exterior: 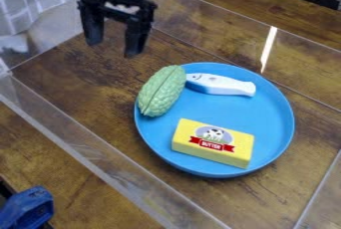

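My gripper [115, 29] hangs at the upper left over bare wooden table, open, with nothing visible between its dark fingers. Below and to its right is a blue plate [253, 118]. On the plate lie a green leafy vegetable [162, 91] at the left, a white toy fish at the back, and a yellow butter box [212, 142] at the front.
A blue object [24, 209] lies at the lower left corner. A transparent or pale surface [27, 14] runs along the upper left edge. The wooden table is clear around the plate's right and behind it.
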